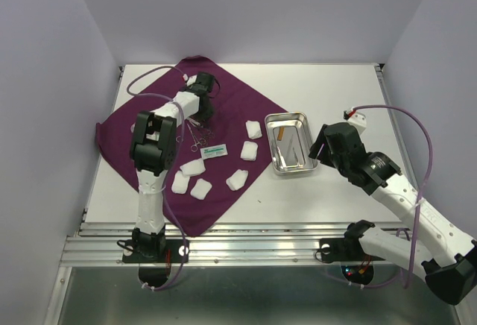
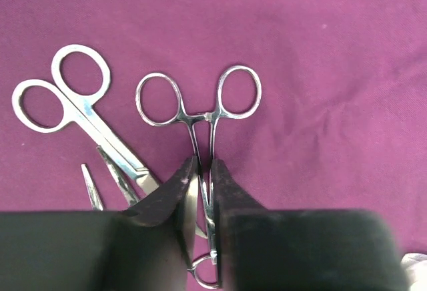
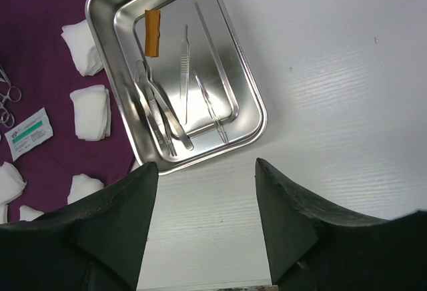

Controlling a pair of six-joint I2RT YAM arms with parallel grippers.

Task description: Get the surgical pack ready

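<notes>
In the left wrist view, a hemostat [image 2: 229,112] lies on the purple cloth [image 2: 320,91] with scissors [image 2: 93,121] beside it and other instrument tips below. My left gripper is down at the hemostat's shanks, fingertips close together; whether it grips them I cannot tell. The steel tray [image 3: 246,107] holds several slim instruments and an orange strip [image 3: 152,33]. My right gripper stands open at the tray's near side, empty, also seen on the right in the top view.
Several white gauze pads [image 1: 237,180] and a sealed packet [image 1: 214,151] lie on the cloth between the left arm and tray. White table [image 1: 335,94] is clear behind and right of the tray.
</notes>
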